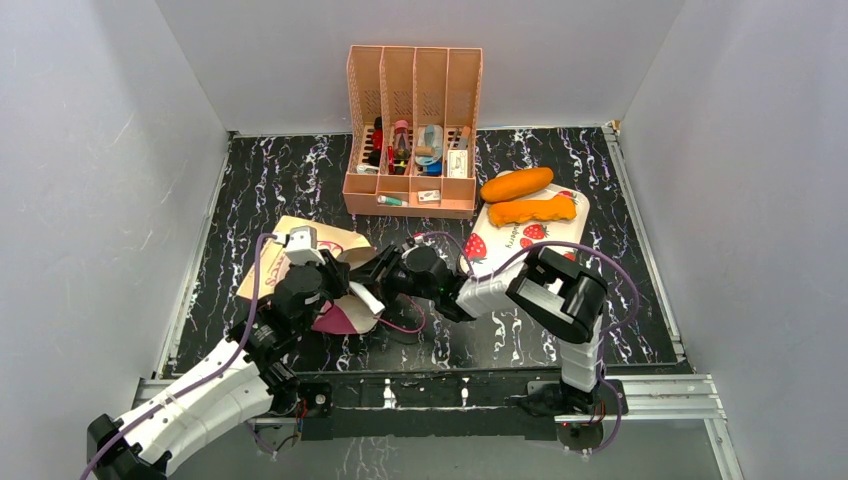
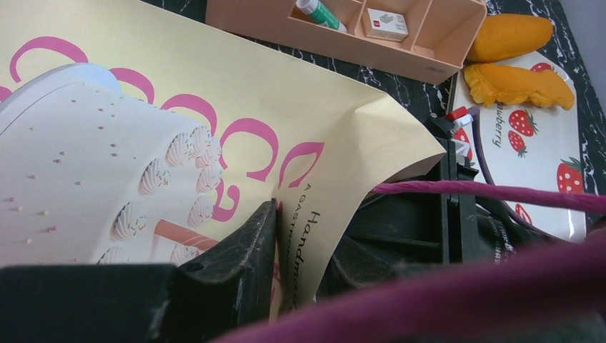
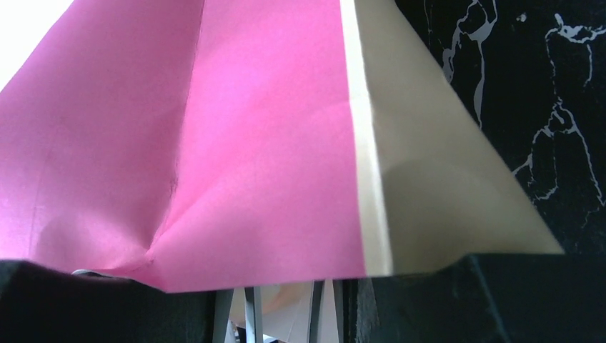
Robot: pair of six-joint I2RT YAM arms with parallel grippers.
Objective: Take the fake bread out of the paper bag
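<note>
The cream paper bag (image 1: 270, 260) with pink lettering lies at front left, its pink side panel and cord handle showing. My left gripper (image 1: 335, 275) is at the bag's mouth from the left, its fingers around the printed paper (image 2: 143, 107); how tightly they close cannot be told. My right gripper (image 1: 365, 275) reaches in from the right at the opening, close to the left one; in the right wrist view pink paper (image 3: 264, 157) covers much of its fingers, so its state is unclear.
Two orange bread-like items (image 1: 515, 183) lie on a strawberry-print board (image 1: 495, 255) at the right. A pink organizer (image 1: 408, 210) with small objects stands at the back middle. Marble table (image 1: 620, 310) is clear at the right edge.
</note>
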